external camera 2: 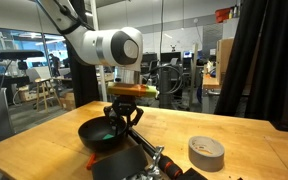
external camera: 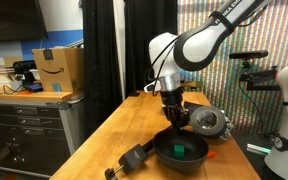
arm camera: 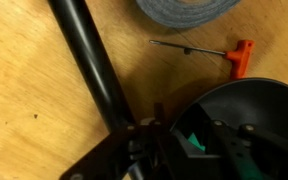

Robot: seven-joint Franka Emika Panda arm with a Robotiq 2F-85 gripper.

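A black bowl [external camera: 189,164] stands on the wooden table with a green block [external camera: 179,150] inside it. My gripper [external camera: 175,121] points down at the bowl's rim, with its fingers astride it. From the other side, the gripper [external camera 2: 125,119] overlaps the bowl [external camera 2: 96,133], so its exact height is unclear. In the wrist view the dark fingers blend into the black bowl [arm camera: 269,98], and part of the green block [arm camera: 195,141] shows between dark parts. How far the fingers stand apart is hard to make out, and nothing is seen held.
Beside the bowl lie a red-handled screwdriver [arm camera: 242,58] and a long black bar [arm camera: 92,62]. A tape roll [external camera 2: 206,153] sits nearby. The table's far part [external camera: 119,122] is clear.
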